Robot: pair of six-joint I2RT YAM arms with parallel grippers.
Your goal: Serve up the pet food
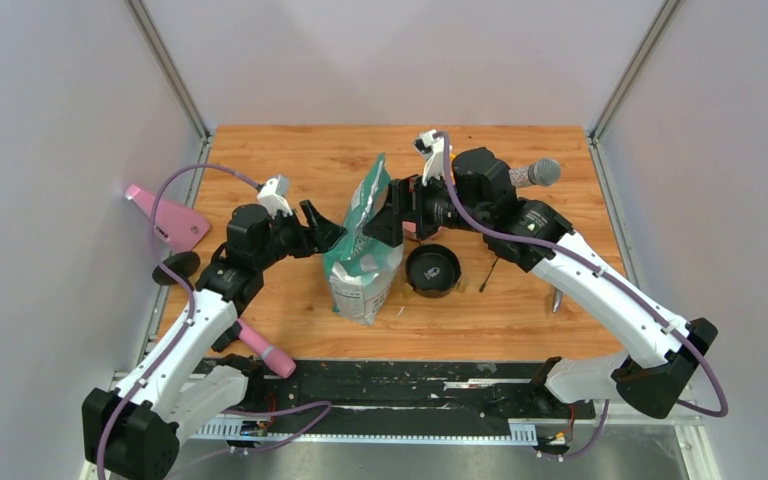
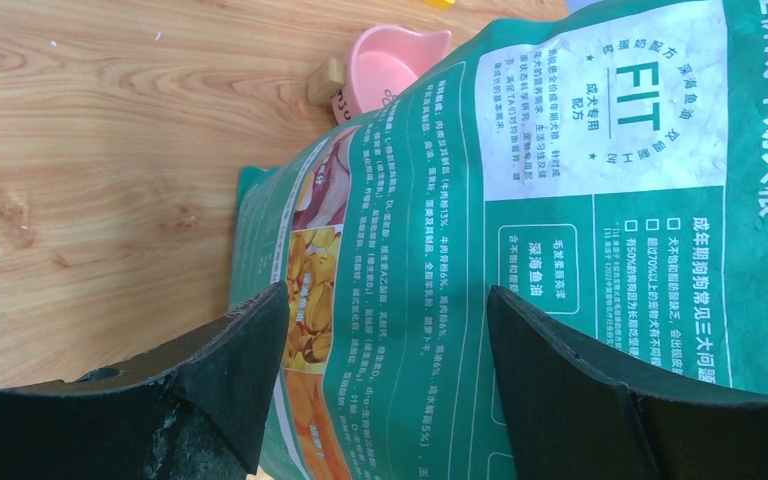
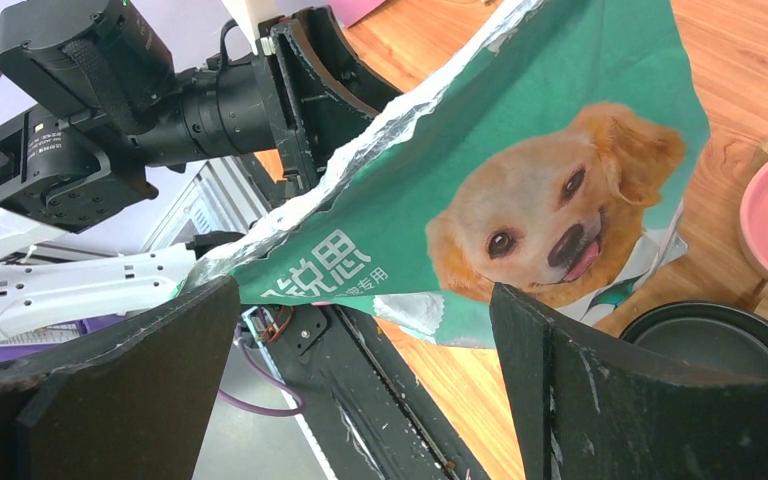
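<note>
A green and white pet food bag (image 1: pixel 365 275) stands upright mid-table, its top edge showing silver in the right wrist view. At the bag's left side my left gripper (image 1: pixel 332 228) is open; green bag (image 2: pixel 410 280) fills the space beyond its fingers (image 2: pixel 215 370). My right gripper (image 1: pixel 388 212) is open over the bag's right upper part, the printed dog's face (image 3: pixel 570 215) lying ahead of its fingers (image 3: pixel 600 390). Right of the bag rests a black bowl (image 1: pixel 433 270), empty as far as shows. A pink cup (image 2: pixel 385 65) stands behind the bag, partly hidden.
A pink hair dryer (image 1: pixel 175 220) and a pink microphone (image 1: pixel 265 348) lie at the left. A silver-headed microphone (image 1: pixel 540 172) is at the right rear. Bare wood (image 1: pixel 520 325) shows at the front right.
</note>
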